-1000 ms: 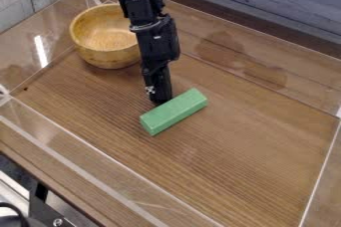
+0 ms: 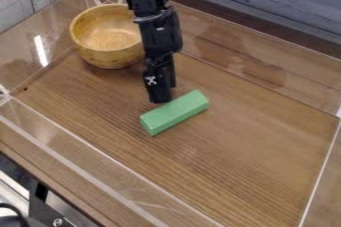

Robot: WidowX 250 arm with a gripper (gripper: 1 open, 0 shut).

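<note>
My gripper hangs low over the wooden table at the centre of the camera view, its dark fingers open and just behind a green rectangular block. The block lies flat and diagonal. Whether the fingertips touch the table is hard to tell.
A tan bowl stands at the upper left, left of the arm. The wooden table is clear to the right and in front. Raised walls edge it at the back, left and right.
The arm and gripper have shifted slightly. The green block lies a little differently, its far end a touch to the right and less steeply angled.
</note>
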